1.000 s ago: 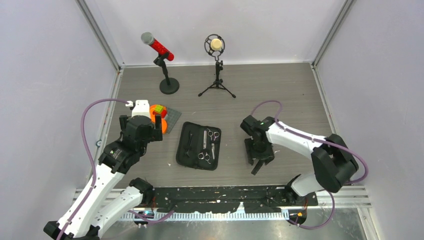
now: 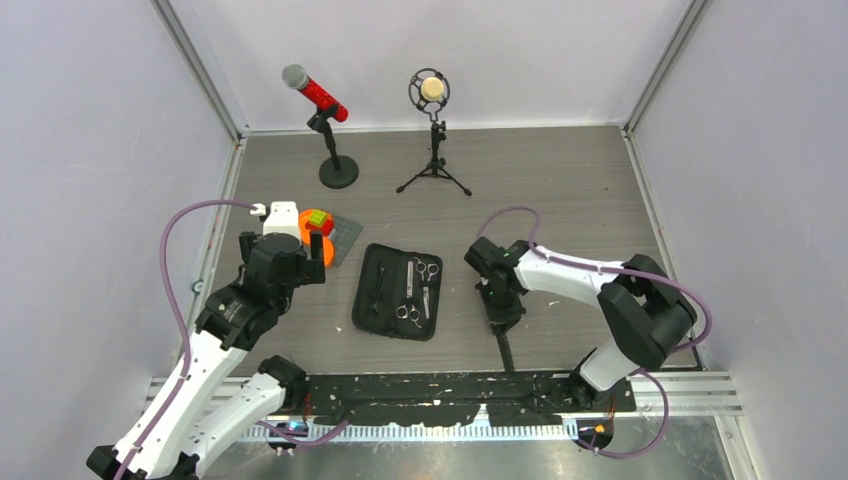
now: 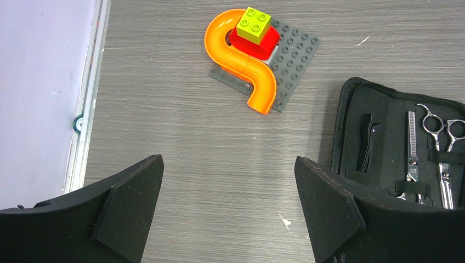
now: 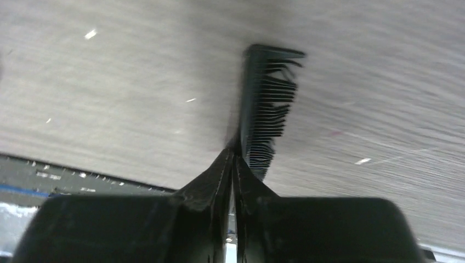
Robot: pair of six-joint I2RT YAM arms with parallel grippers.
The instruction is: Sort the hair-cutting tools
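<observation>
In the right wrist view the black comb (image 4: 257, 104) projects from between the fingertips of my right gripper, which is shut on it. From above, the comb's end (image 2: 505, 353) points toward the front table edge, and its other part is hidden under the right gripper (image 2: 503, 325). My left gripper hangs open over bare table, nothing between its fingers. To the right of it, the open black case (image 2: 370, 318) holds scissors (image 3: 444, 181), thinning shears (image 3: 412, 145) and a black tool (image 3: 366, 142) in its left half.
A toy of orange track (image 3: 262, 82) on a grey baseplate (image 3: 296, 57) lies beyond the left gripper. Two microphones, one red (image 2: 322, 97) and one on a tripod (image 2: 436, 150), stand at the back. Bare table lies between the case and the right arm.
The right gripper has gone left, ending slightly nearer the front edge. The comb has turned from slanted to nearly straight front-to-back. The left arm is still.
</observation>
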